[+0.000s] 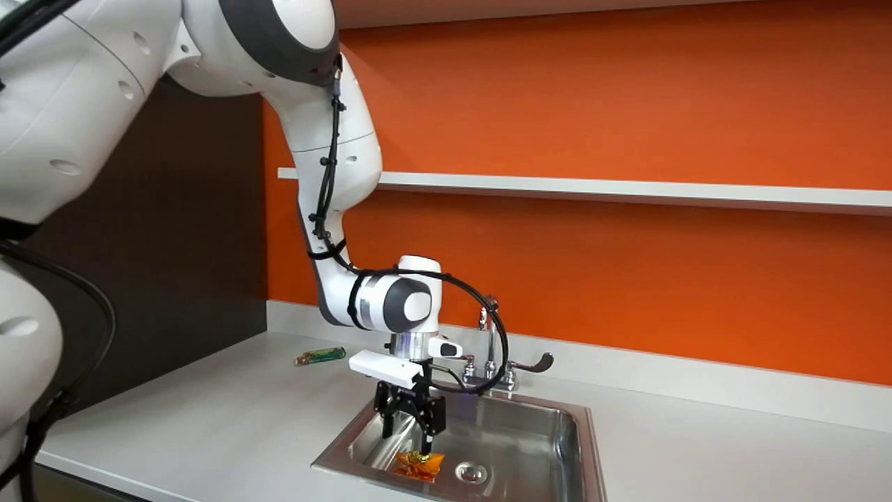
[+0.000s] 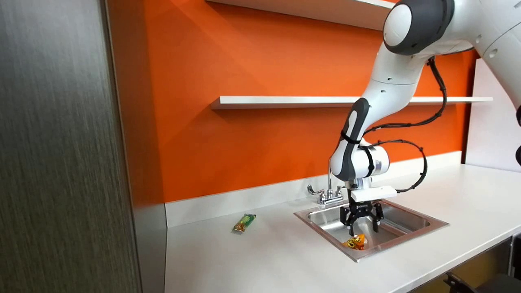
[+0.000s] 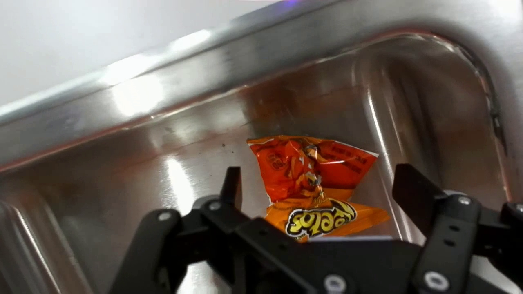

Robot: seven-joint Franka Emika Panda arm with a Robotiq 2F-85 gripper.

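Note:
A crumpled orange Cheetos bag [image 3: 321, 196] lies on the floor of the steel sink [image 3: 196, 88], near one corner. In exterior view 1 the same bag [image 1: 418, 466] shows left of the drain. My gripper is open above it, with the bag visible between and beyond the fingers; no finger is seen closing on it. From the side, the gripper [image 2: 362, 230] hangs down inside the sink opening, its fingertips a little above the bag [image 2: 356, 242]. The black gripper body hides the bag's lower edge in the wrist view.
A green wrapped snack [image 1: 320, 356] lies on the counter left of the sink. Behind the sink stands a faucet [image 2: 330, 193] with lever handles. A white shelf [image 1: 635, 189] runs along the orange wall. Counter space on the right side is clear.

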